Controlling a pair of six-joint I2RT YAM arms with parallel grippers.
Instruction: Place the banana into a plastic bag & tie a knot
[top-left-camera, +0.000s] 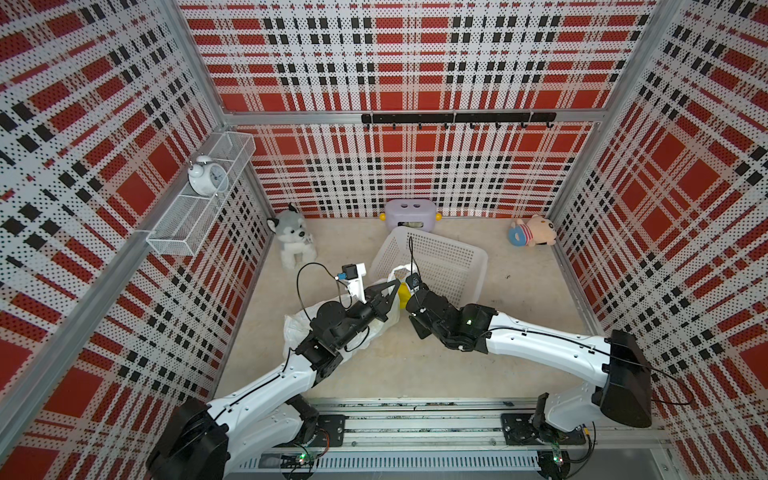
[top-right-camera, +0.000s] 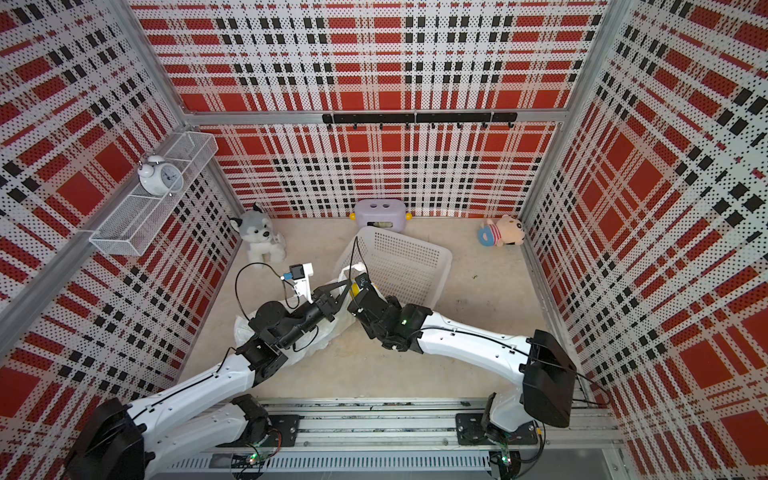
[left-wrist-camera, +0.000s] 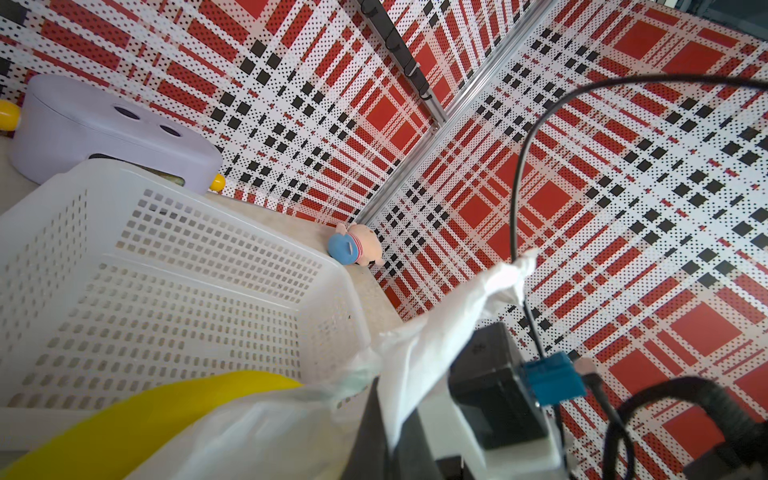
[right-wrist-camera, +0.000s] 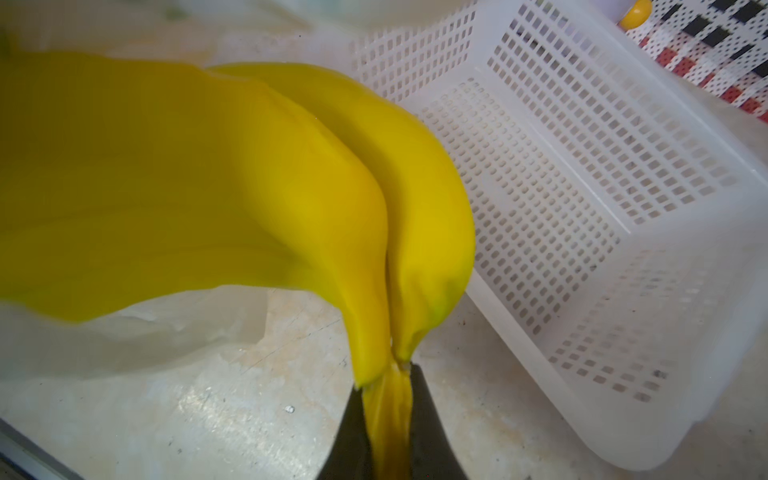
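Observation:
A yellow banana bunch (right-wrist-camera: 416, 208) fills much of the right wrist view. My right gripper is shut on its stem, and its body hides much of the bunch in both top views. A white plastic bag (left-wrist-camera: 432, 336) runs up through the fingers of my left gripper, which is shut on it. In the top left view the bag (top-left-camera: 296, 332) spreads beneath the left arm, and its upper part is beside the bananas. The bananas' far end lies against or partly inside the bag; how deep, I cannot tell.
A white perforated basket (top-left-camera: 448, 252) sits just behind the grippers. A husky toy (top-left-camera: 292, 232), a lilac toy (top-left-camera: 409, 212) and a small doll (top-left-camera: 530, 232) stand along the back. The table (top-left-camera: 528, 336) is mostly clear at the right.

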